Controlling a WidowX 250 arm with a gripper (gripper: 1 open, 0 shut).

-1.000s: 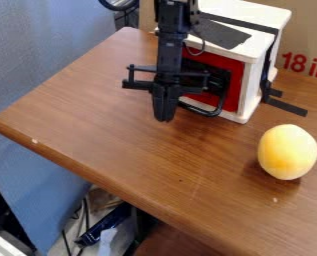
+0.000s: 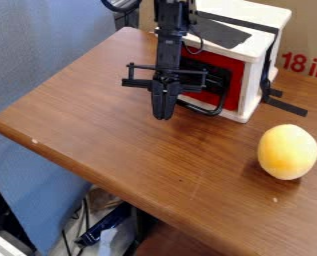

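Note:
My gripper (image 2: 162, 106) hangs pointing down just left of a white box (image 2: 254, 30) with a red front panel (image 2: 221, 70) and a dark patch on its top. The black fingertips are low over the wooden table, close together; whether anything is between them I cannot tell. A pale yellow egg-shaped object (image 2: 288, 152) lies on the table to the right, apart from the gripper.
The table (image 2: 107, 120) is clear to the left and front, with its edge dropping to a floor with cables and clutter at lower left. A cardboard panel (image 2: 305, 55) stands behind the box. A blue wall is at the left.

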